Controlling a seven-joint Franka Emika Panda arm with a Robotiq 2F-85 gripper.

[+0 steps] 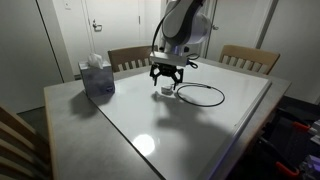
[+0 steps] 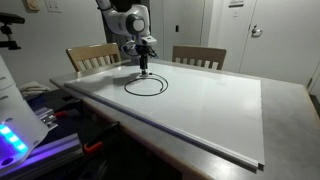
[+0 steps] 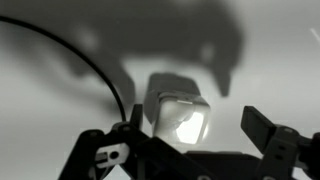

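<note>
A small, pale, shiny block-like object (image 3: 183,122) lies on the white table. In the wrist view it shows between the two spread black fingers of my gripper, nearer the left one. Exterior view 1 has the gripper (image 1: 167,76) pointing down just above the same object (image 1: 168,90), its fingers open. From the other side, the gripper (image 2: 141,62) hangs low over the far left part of the table. Neither finger touches the object.
A black cable (image 1: 205,103) curls in a loop on the table beside the object. A grey box with white tissue (image 1: 97,76) stands at the table's far left edge in exterior view 1. Chairs surround the table, whose white top (image 2: 200,95) is otherwise largely clear.
</note>
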